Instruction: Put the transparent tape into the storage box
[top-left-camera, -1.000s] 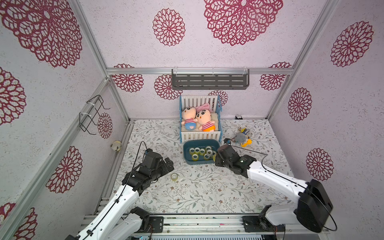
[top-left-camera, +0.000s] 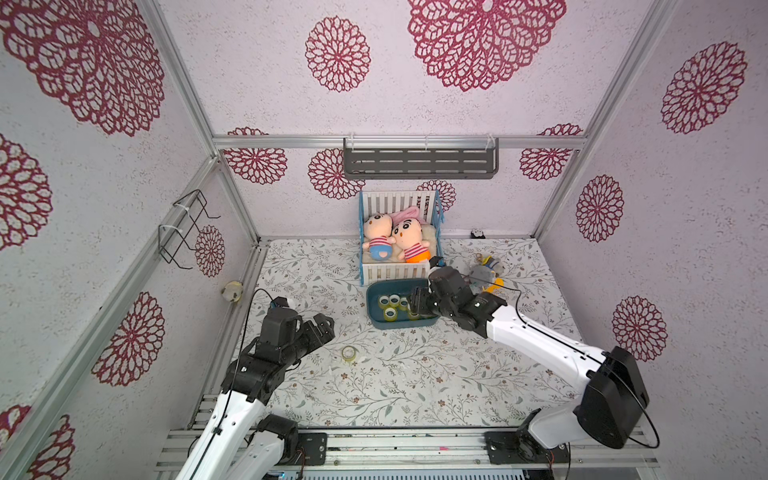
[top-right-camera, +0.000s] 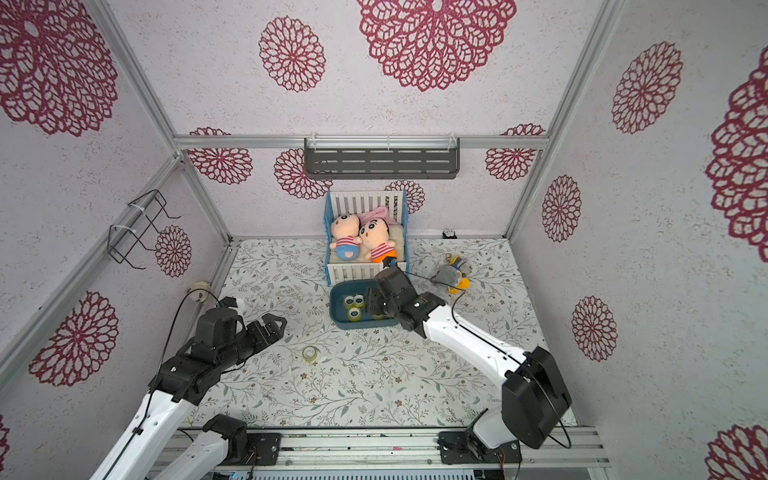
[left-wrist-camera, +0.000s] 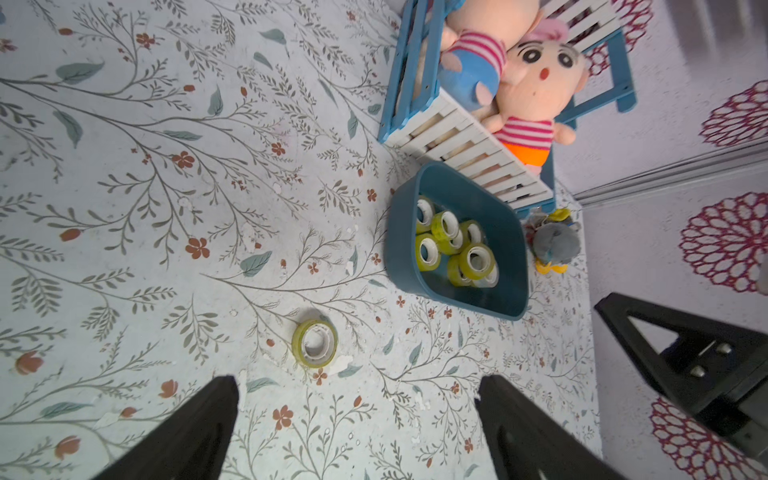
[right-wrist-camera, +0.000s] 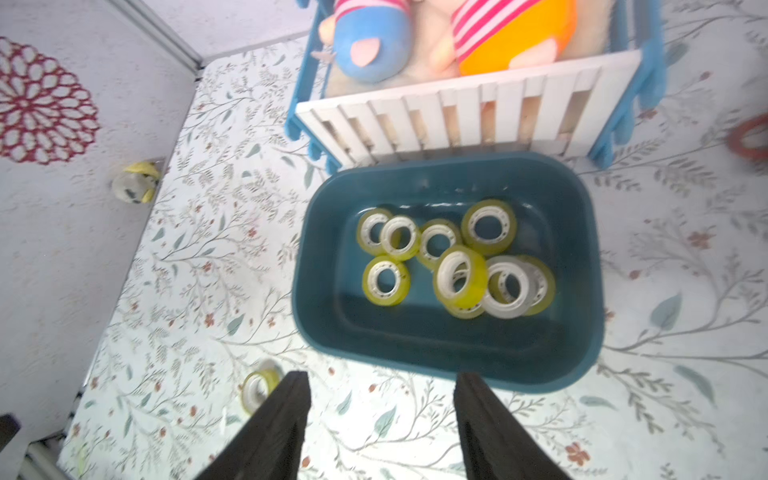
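One roll of transparent tape (left-wrist-camera: 315, 343) lies on the floral table in the left wrist view, apart from the teal storage box (left-wrist-camera: 416, 276). Inside the box are several more rolls (right-wrist-camera: 385, 280), some leaning on each other. My left gripper is open above the table, left of the loose roll, with no object between its fingers. Over the box's right part hangs my right gripper (top-left-camera: 417, 301), hiding some of the rolls in the top views. Its fingers (right-wrist-camera: 272, 436) stand apart with only bare cloth seen between them.
A blue and white toy crib (top-left-camera: 400, 272) with two dolls stands right behind the box. A grey plush toy (top-right-camera: 449, 274) lies on the right. A small yellow and white toy (top-left-camera: 232, 291) is at the left wall. The front of the table is clear.
My right gripper has shifted left and back over the box, and the roll by its fingers is no longer seen there. The left gripper has drawn slightly left, away from the loose roll.
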